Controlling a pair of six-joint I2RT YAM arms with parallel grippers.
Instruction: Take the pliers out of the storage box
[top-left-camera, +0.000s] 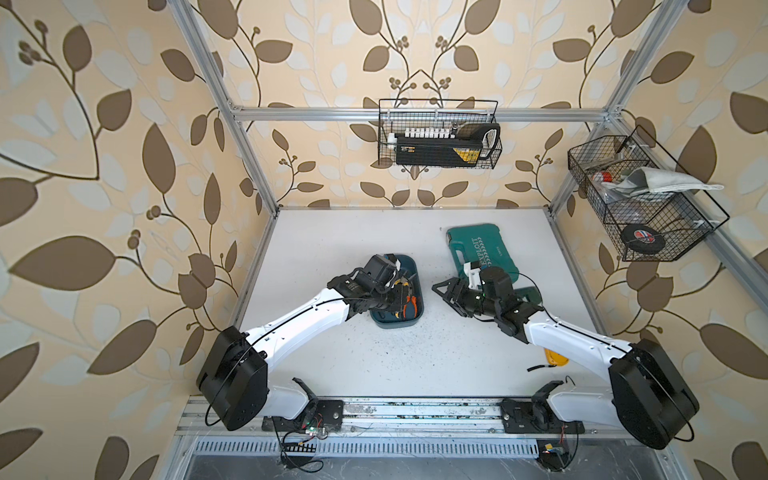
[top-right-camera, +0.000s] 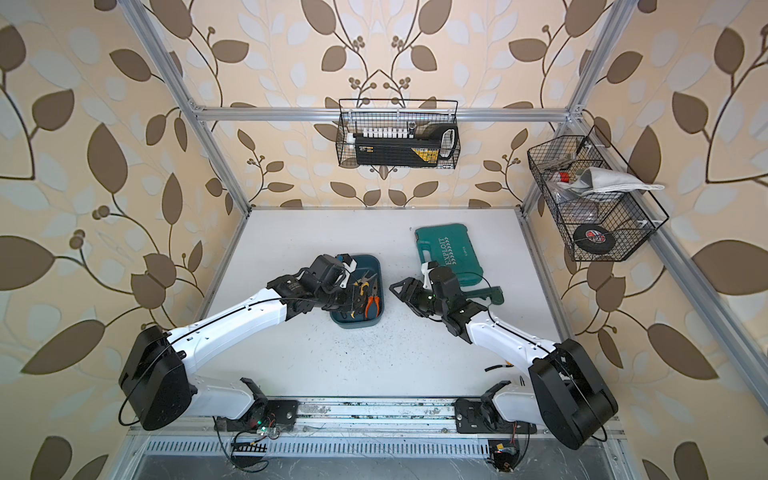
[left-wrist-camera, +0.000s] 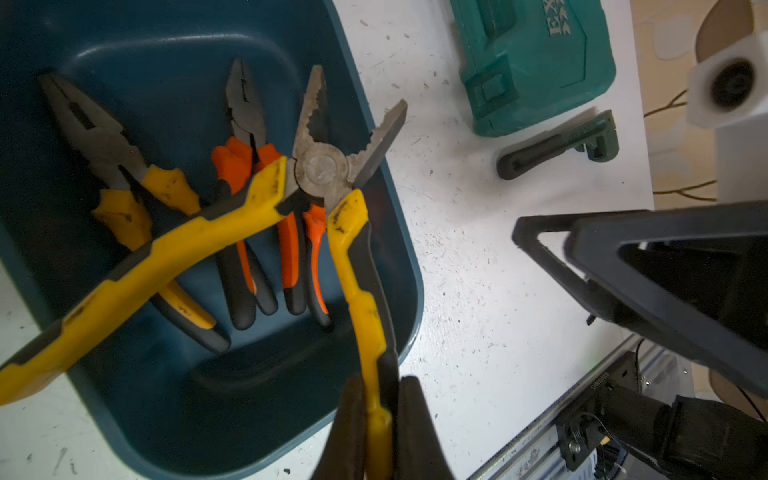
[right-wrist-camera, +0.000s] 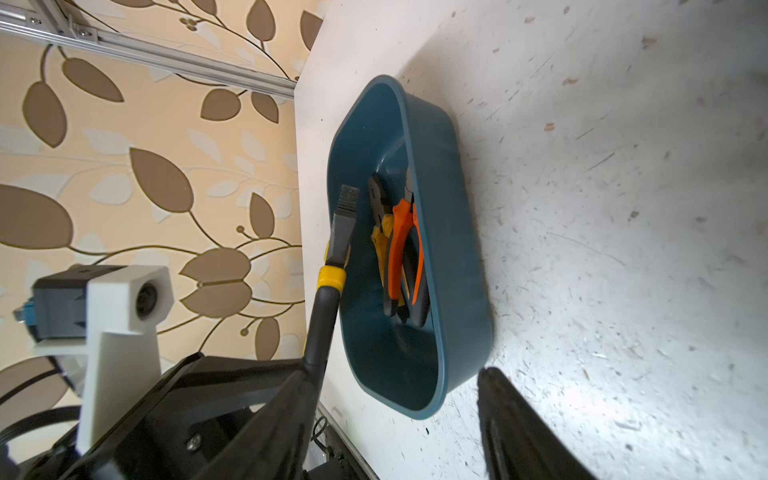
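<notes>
My left gripper is shut on one handle of the yellow-black pliers (left-wrist-camera: 368, 316). They hang above the storage box (left-wrist-camera: 409, 264) with their jaws spread and the other handle swung out to the left. Inside the blue box lie yellow-black pliers (left-wrist-camera: 96, 144) at one side and two orange-handled pairs, including orange pliers, partly covered by the held pair in the left wrist view. My right gripper stands open beside the box, its fingers apart and empty. In the top left view it is right of the box.
A green case (top-left-camera: 482, 249) lies at the back right, with a dark green tool (left-wrist-camera: 564, 146) near it. A yellow tape measure (top-left-camera: 556, 357) is partly hidden by the right arm. The front middle table is clear.
</notes>
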